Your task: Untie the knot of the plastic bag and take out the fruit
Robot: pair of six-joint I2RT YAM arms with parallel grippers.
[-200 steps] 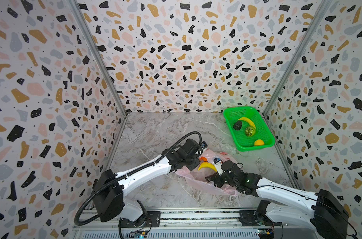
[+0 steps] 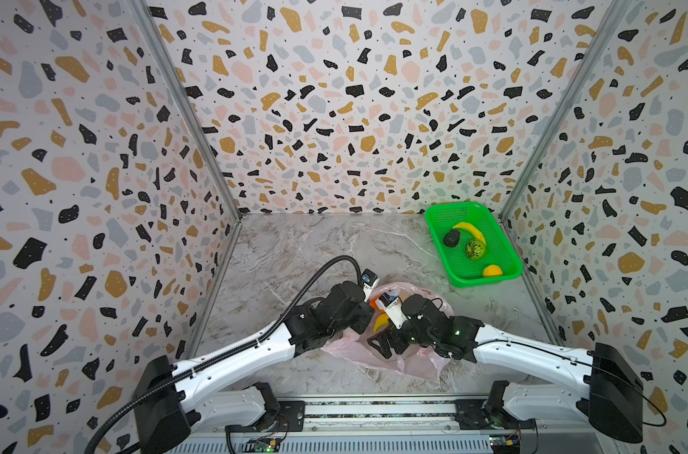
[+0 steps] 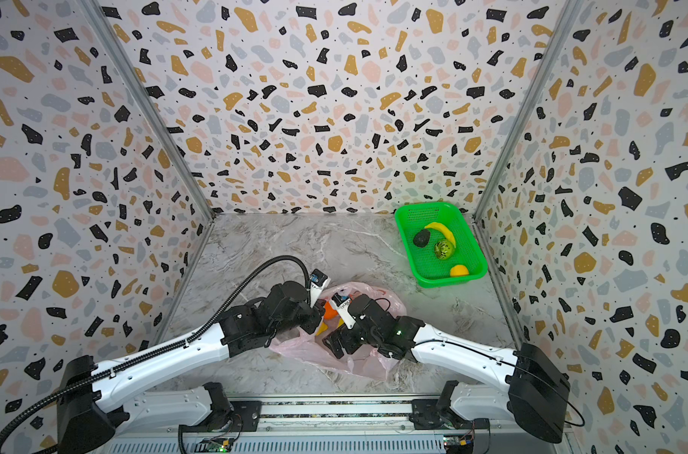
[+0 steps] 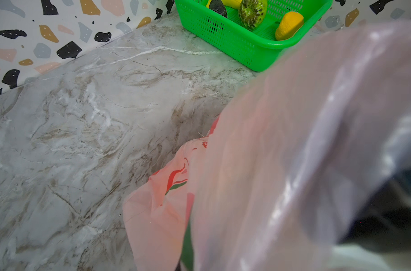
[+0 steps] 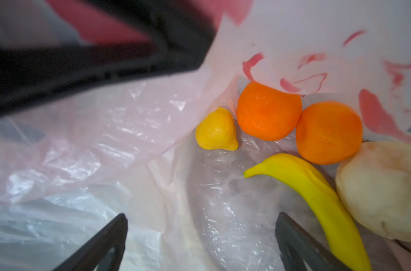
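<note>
The pink plastic bag (image 2: 427,363) lies open at the front centre. My left gripper (image 2: 359,317) is at its left rim; the bag film fills much of the left wrist view, hiding the fingers. My right gripper is open over the bag's inside, nothing between its fingers. Inside show a small yellow fruit (image 5: 216,130), two oranges (image 5: 268,110) (image 5: 328,133), a banana (image 5: 320,203) and a pale round fruit (image 5: 381,189).
A green basket (image 2: 465,270) at the back right holds a banana (image 2: 472,230), a dark avocado (image 2: 451,237), a speckled green fruit (image 2: 475,249) and a yellow-orange fruit (image 2: 492,271). The back left table is clear.
Both arms have moved left, the right one also slightly up over the bag. The left part of the bag has shifted with my left gripper.
</note>
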